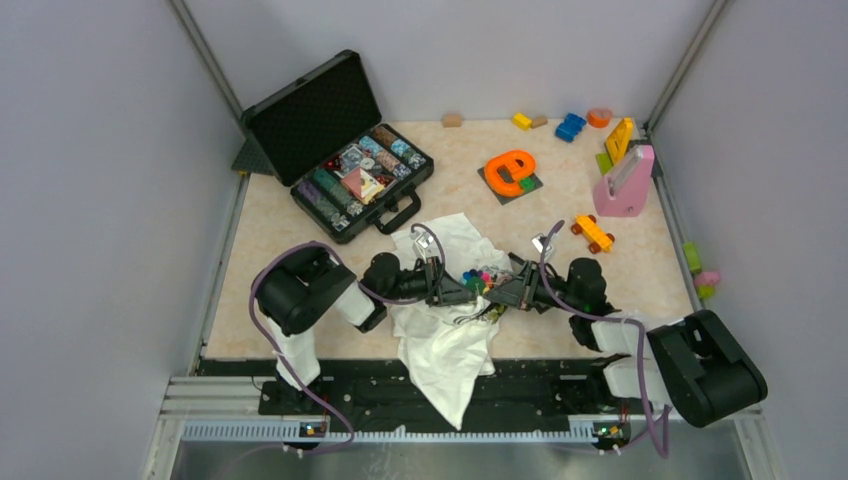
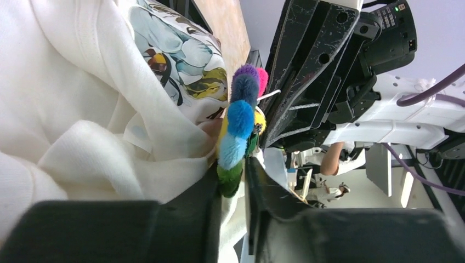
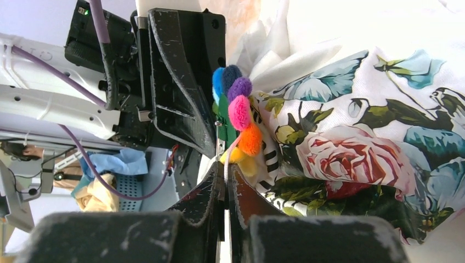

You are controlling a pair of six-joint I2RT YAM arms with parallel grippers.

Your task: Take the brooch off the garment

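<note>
The pom-pom brooch (image 2: 239, 120), fuzzy balls in many colours, stands between my two grippers at the front middle, beside the white garment (image 2: 82, 82) and its floral-print part (image 3: 351, 153). My left gripper has its fingers at the green lower end of the brooch; whether they press on it I cannot tell. My right gripper is shut at the yellow end, with a pale thin strip running along its finger line; nothing clearly held.
An open black case (image 1: 365, 180) stands at back left. An orange track toy (image 1: 510, 170), a yellow toy car (image 1: 592, 233) and a pink toy (image 1: 625, 185) occupy the back and right. Table space is clear left of the garment.
</note>
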